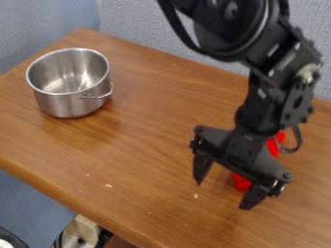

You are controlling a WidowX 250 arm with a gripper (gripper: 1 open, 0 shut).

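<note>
My black gripper (226, 174) is low over the right side of the wooden table, its fingers open and pointing down. A red object (274, 143) lies behind and beneath it, mostly hidden by the gripper; whether it sits between the fingers is unclear.
A steel pot (68, 82) with handles stands at the back left of the table (142, 184). The middle and front of the table are bare. The table's left edge drops away, and grey walls run along the back.
</note>
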